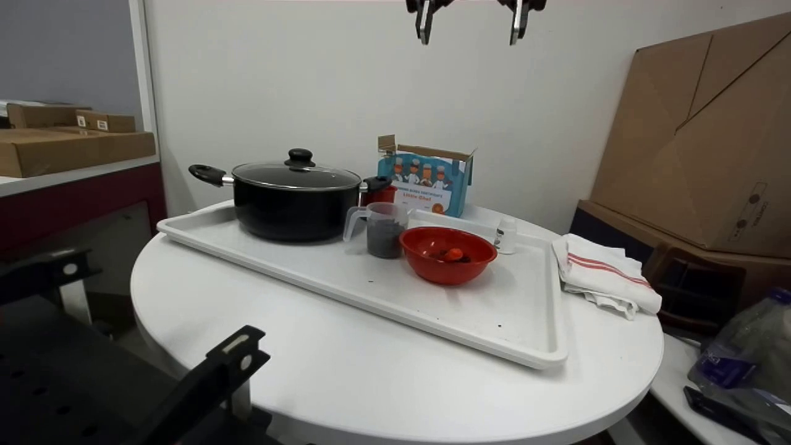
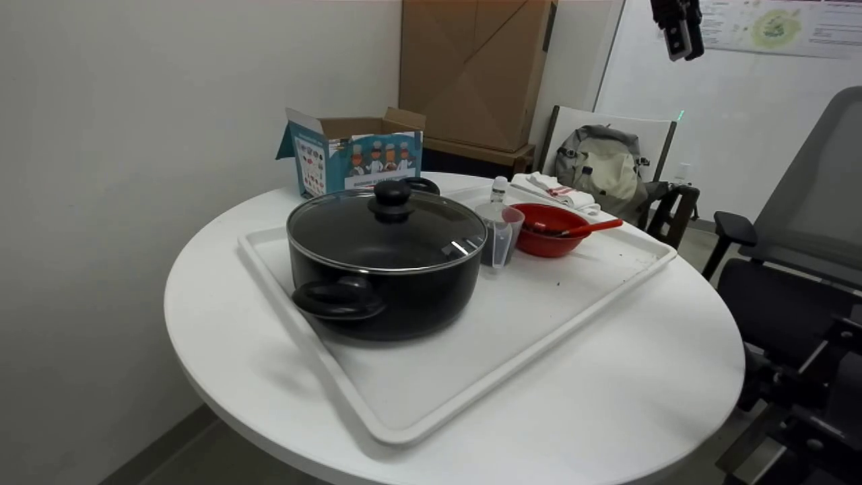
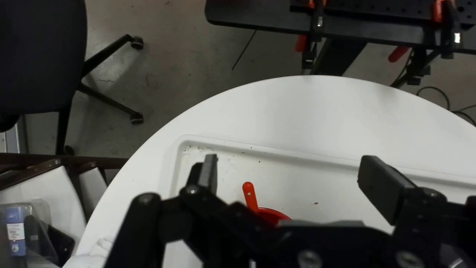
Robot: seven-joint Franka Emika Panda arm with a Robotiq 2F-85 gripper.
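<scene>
My gripper (image 1: 468, 38) hangs high above the table, its two fingers wide apart and nothing between them. In the wrist view the open fingers (image 3: 208, 173) frame part of the white tray, and the gripper body hides most of the red bowl. That bowl (image 1: 448, 256) sits on the tray (image 2: 517, 364), with a red-handled utensil (image 2: 594, 229) leaning over its rim and dark bits inside. Beside it stands a clear measuring cup (image 1: 385, 231) with dark contents. A black pot (image 2: 386, 291) with its glass lid on occupies the tray's other end.
Behind the tray stands an open blue cardboard box (image 2: 355, 157). A small white bottle (image 1: 506, 236) is near the bowl, and a folded white towel (image 1: 604, 271) lies past the tray's end. The table front (image 1: 356, 356) is clear.
</scene>
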